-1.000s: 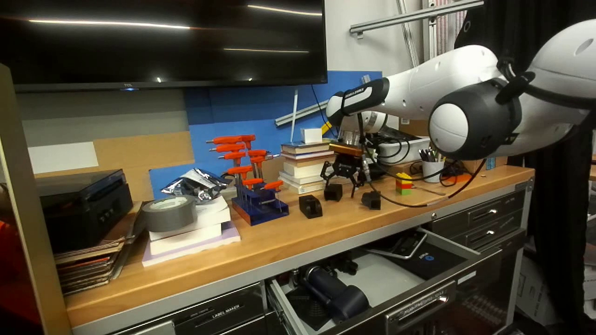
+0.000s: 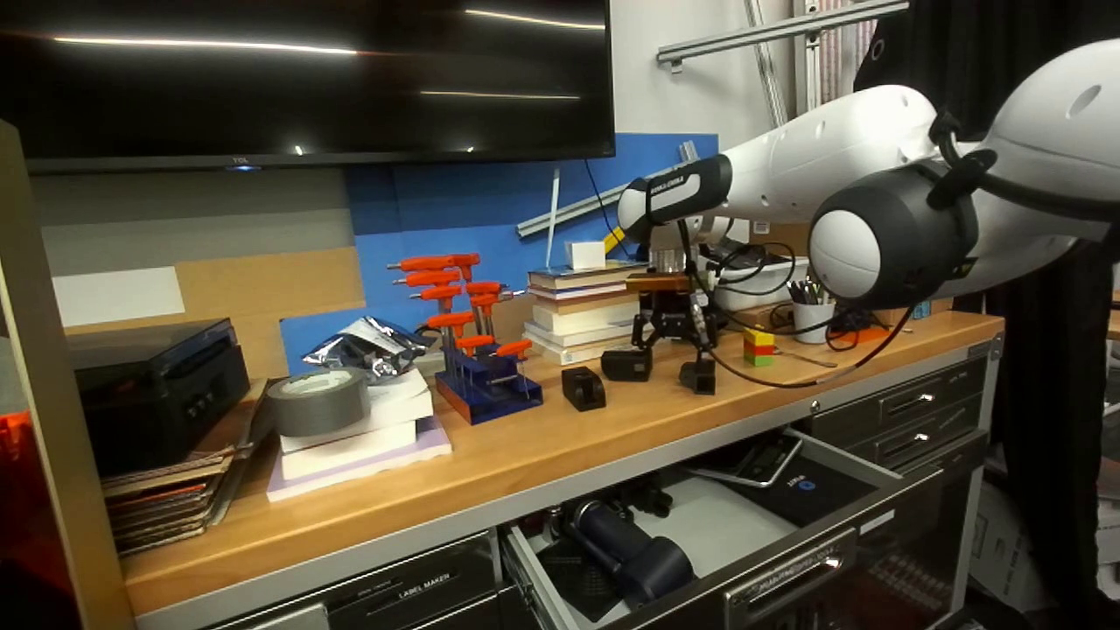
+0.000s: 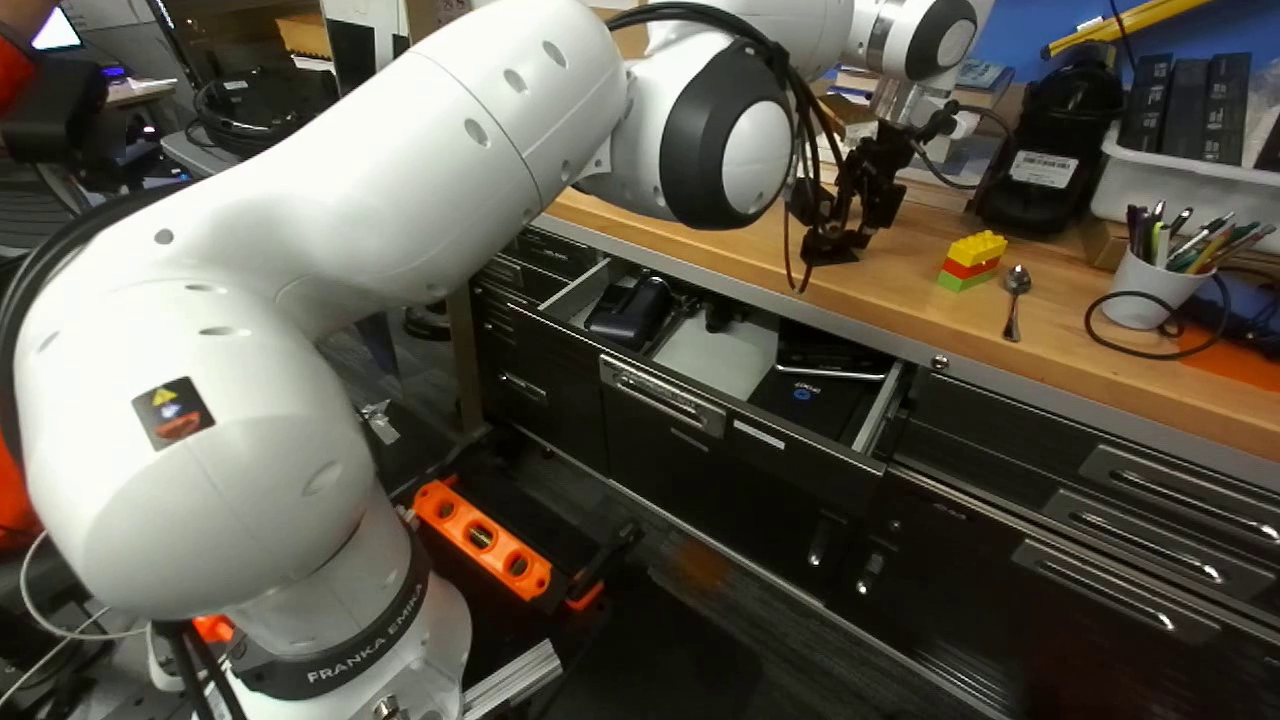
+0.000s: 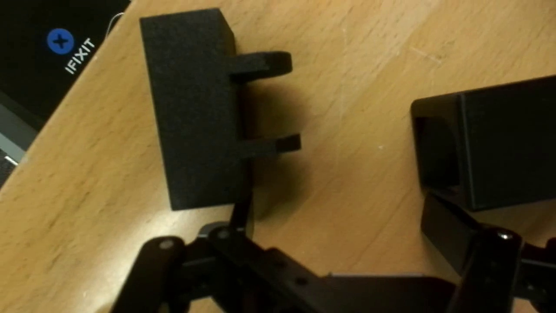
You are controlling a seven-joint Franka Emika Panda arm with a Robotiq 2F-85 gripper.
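My gripper stands open low over the wooden bench, its two black fingers wide apart. Bare wood shows between them in the wrist view. A black block with two prongs (image 4: 195, 112) lies by the left finger, prongs pointing inward. Next to the right finger is a hollow black box (image 4: 508, 148); whether the finger touches it, I cannot tell. From exterior view 1, the gripper (image 2: 673, 352) is between the box (image 2: 626, 364) and the pronged block (image 2: 697, 378). A third black piece (image 2: 583, 388) sits farther left.
An open drawer (image 2: 735, 504) juts out below the bench's front edge. Stacked books (image 2: 583, 315) and a blue rack of orange-handled tools (image 2: 488, 388) stand left. To the right are toy bricks (image 3: 972, 262), a spoon (image 3: 1015, 300) and a pen cup (image 3: 1140, 294).
My gripper has come down and slightly right in exterior view 1, in among the black pieces. The middle black box now looks turned, its long side showing.
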